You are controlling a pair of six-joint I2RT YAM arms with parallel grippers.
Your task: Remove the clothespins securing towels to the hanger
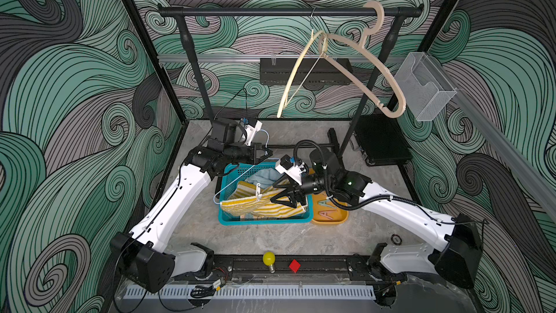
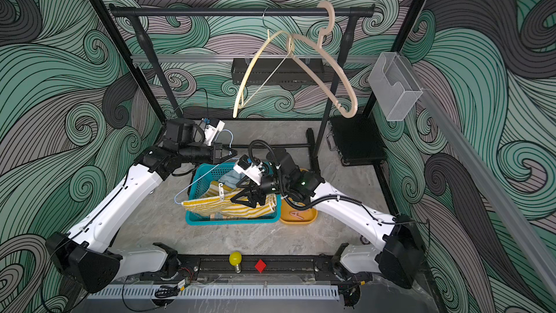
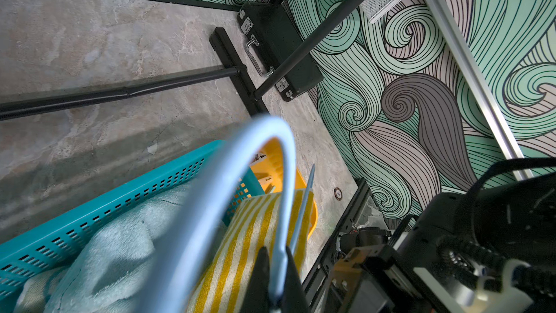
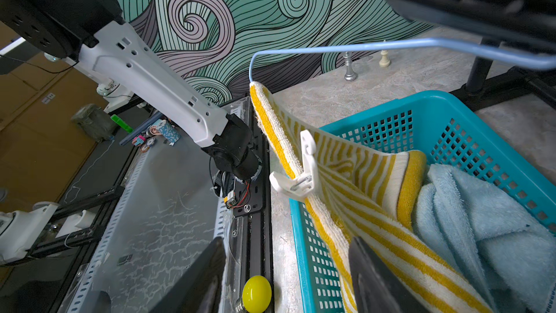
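Note:
A white clothespin clips the rolled edge of a yellow-striped towel on a light blue hanger, over the teal basket. My left gripper is shut on the hanger near its hook; the blue wire fills the left wrist view between its fingertips. My right gripper is open, its fingers just short of the clothespin in the right wrist view, with nothing held. A light blue towel lies in the basket.
An orange tray with clothespins stands right of the basket. The rack's bar holds other hangers. A black case lies at the back right.

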